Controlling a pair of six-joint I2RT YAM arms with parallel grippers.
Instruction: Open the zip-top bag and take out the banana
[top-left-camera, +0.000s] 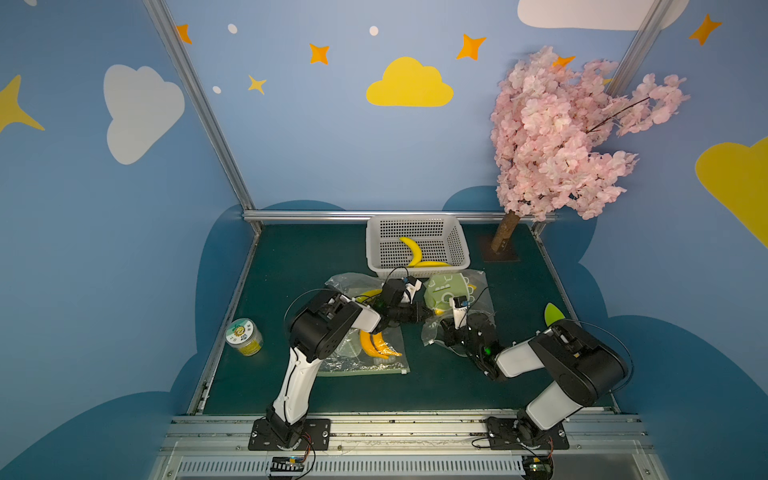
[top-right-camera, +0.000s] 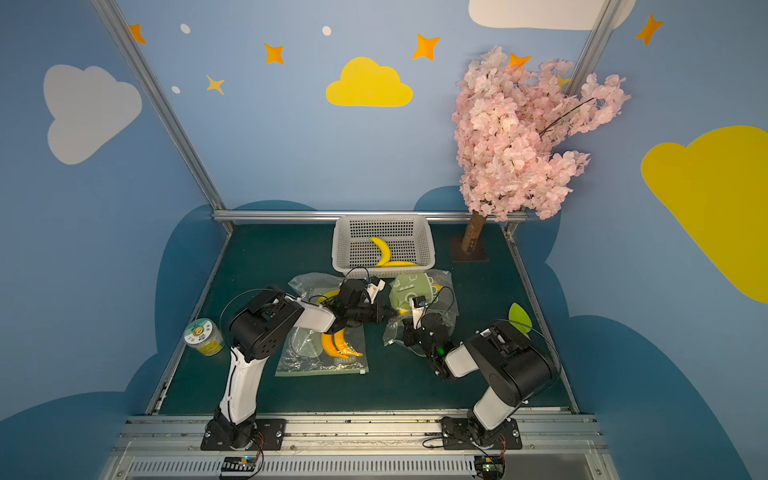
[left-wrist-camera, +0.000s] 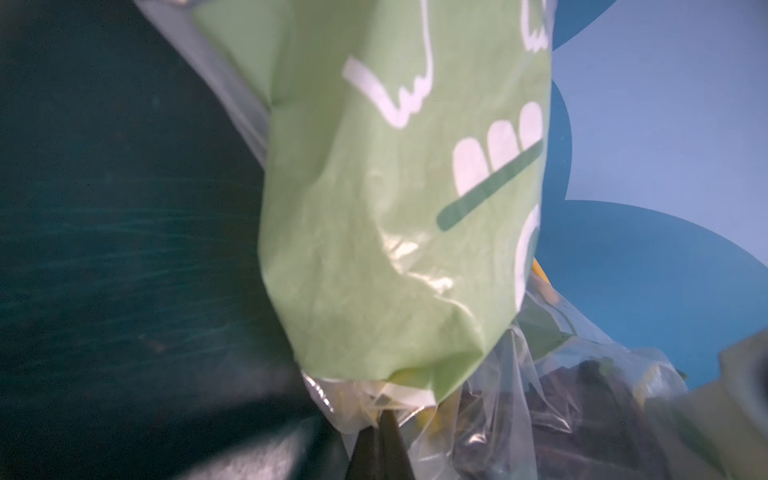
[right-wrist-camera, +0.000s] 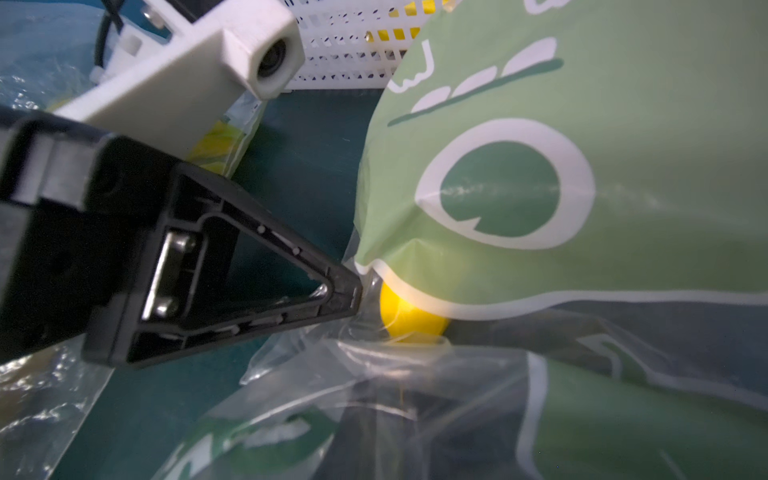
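Note:
A clear zip top bag with a green print (top-left-camera: 446, 292) lies right of the table's middle. A yellow banana end (right-wrist-camera: 412, 316) shows at its opening, between the raised green layer and the clear film below. My left gripper is shut on the bag's edge, where thin clear plastic gathers at its tips. Facing it from the front right, my right gripper (top-left-camera: 448, 330) reaches into the clear film. In the left wrist view its dark body (left-wrist-camera: 592, 424) shows through plastic. Its own fingers cannot be made out in the right wrist view, so whether it is open or shut is unclear.
Behind the bags stands a white basket (top-left-camera: 380, 260) holding two bananas. Another clear bag (top-left-camera: 364, 366) with bananas lies under the left arm. A round jar (top-left-camera: 244, 337) is at far left, and a green leaf shape (top-left-camera: 553, 313) at right. The back left table is bare.

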